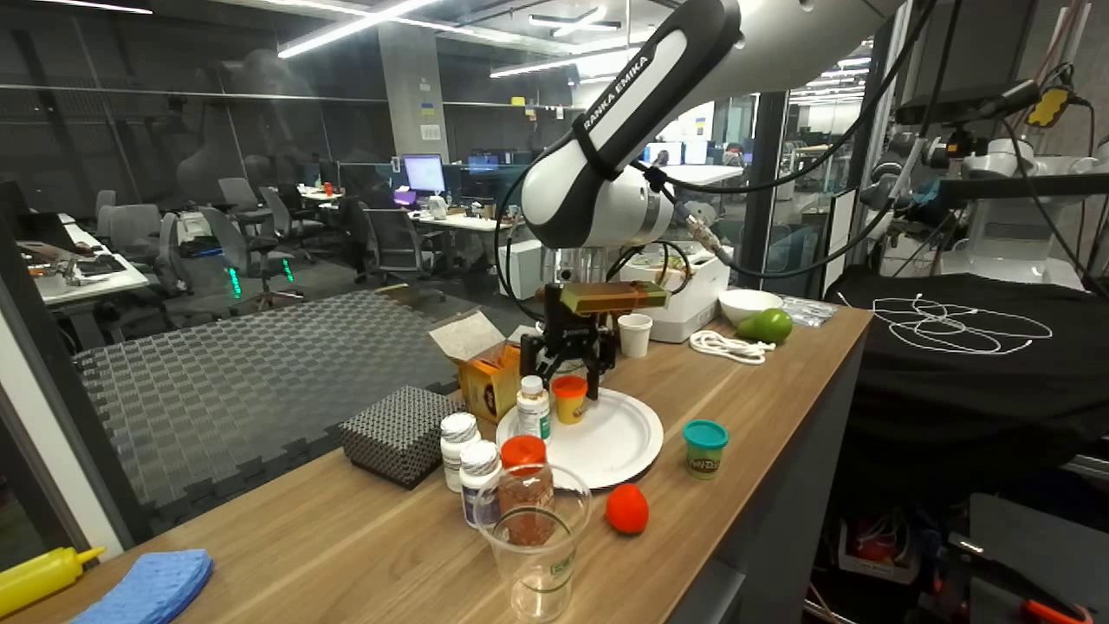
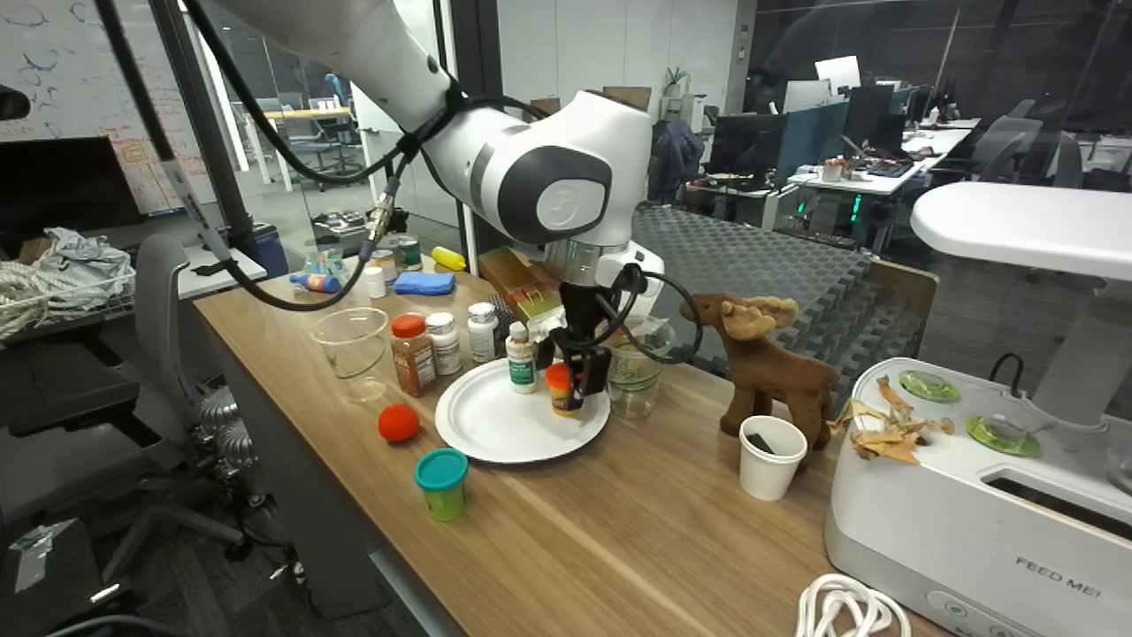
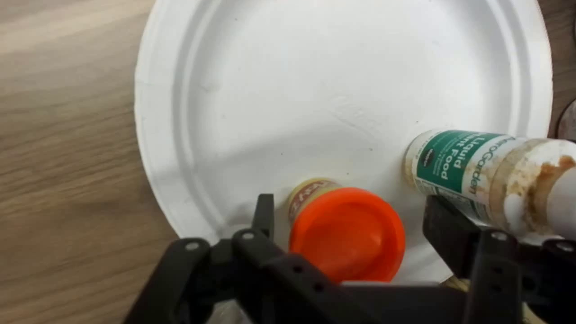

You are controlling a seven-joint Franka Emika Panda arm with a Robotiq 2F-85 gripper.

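A yellow Play-Doh tub with an orange lid [image 3: 348, 235] stands upright on the white paper plate [image 3: 345, 65], near its far edge in the first exterior view. My gripper is open around the tub, one finger on either side, with a gap showing at both sides of the lid. Close by on the plate is a white bottle with a green label [image 3: 451, 162], its neck near one finger [image 3: 448, 232]; whether they touch I cannot tell. In the second exterior view the fingers partly cover the tub [image 2: 560, 391].
White pill bottles [image 1: 458, 447], a red-capped spice jar [image 1: 526, 499] and a clear cup [image 1: 535, 562] stand beside the plate. A red ball [image 2: 399, 423] and a teal-lidded tub [image 2: 441, 483] sit in front. An opened box [image 1: 489, 380] is behind. Bare wood lies right of the plate.
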